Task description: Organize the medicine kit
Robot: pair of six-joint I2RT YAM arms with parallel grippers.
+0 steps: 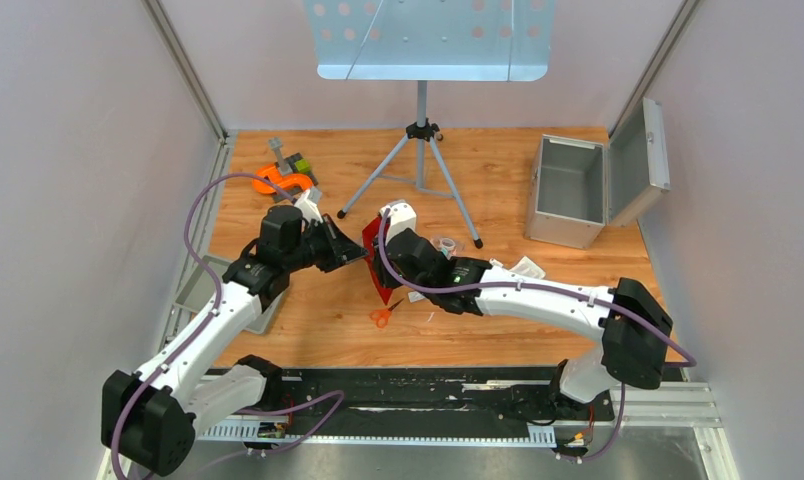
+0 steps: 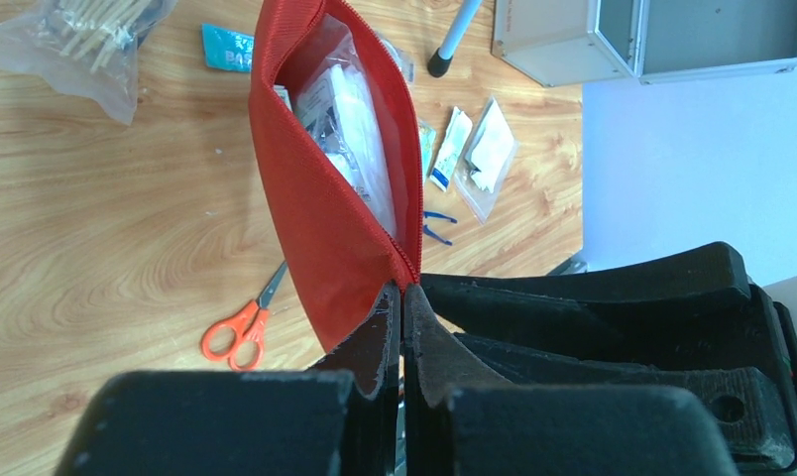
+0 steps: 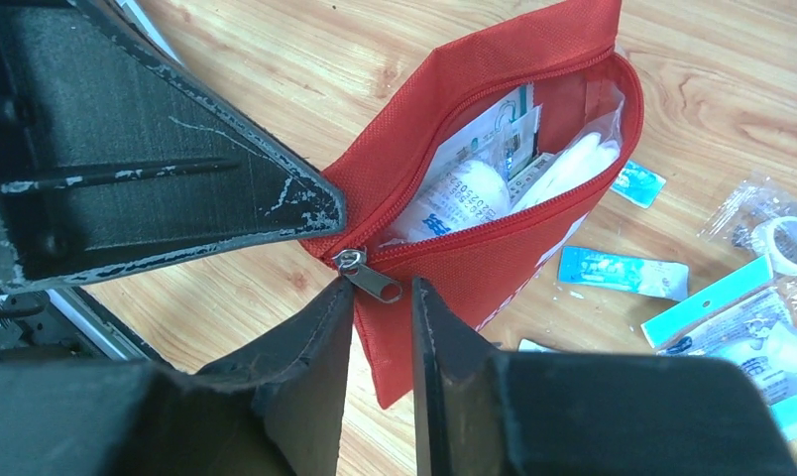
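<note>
The red zip pouch [image 2: 305,218] hangs above the table, its mouth open and full of packets. My left gripper is shut on the cloth at one corner, by the end of the zip. In the right wrist view, the metal zip pull [image 3: 373,281] lies at that end of the pouch's mouth [image 3: 504,223]. My right gripper has its fingertips on either side of the pull, a narrow gap showing between them. Whether they grip the pull cannot be made out. From above, both grippers meet at the pouch [image 1: 373,240] and partly hide it.
Orange scissors [image 1: 382,315] lie on the table below the pouch. The metal kit box [image 1: 568,190] stands open at the back right. A tripod stand [image 1: 421,160] rises behind, an orange clamp [image 1: 288,180] at the back left. Packets [image 3: 623,273] lie around.
</note>
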